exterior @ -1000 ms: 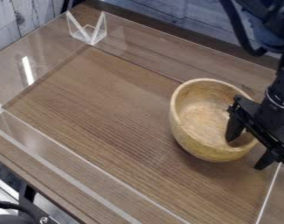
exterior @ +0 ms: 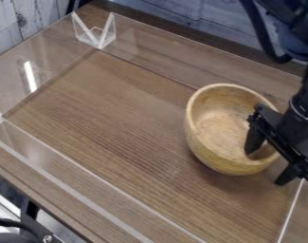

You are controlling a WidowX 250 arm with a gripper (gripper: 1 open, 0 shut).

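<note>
A pale wooden-coloured bowl point(exterior: 209, 121) rests on the brown table at the right of the camera view, tipped slightly. My black gripper point(exterior: 267, 152) comes in from the right edge over the bowl's right rim, one finger inside the bowl and the other outside near the table. The rim appears to lie between the fingers; I cannot tell whether they grip it.
Bare tabletop point(exterior: 93, 123) fills the left and centre. A clear angular plastic piece point(exterior: 96, 28) stands at the back left. Black cables lie at the lower left corner, and the arm occupies the upper right.
</note>
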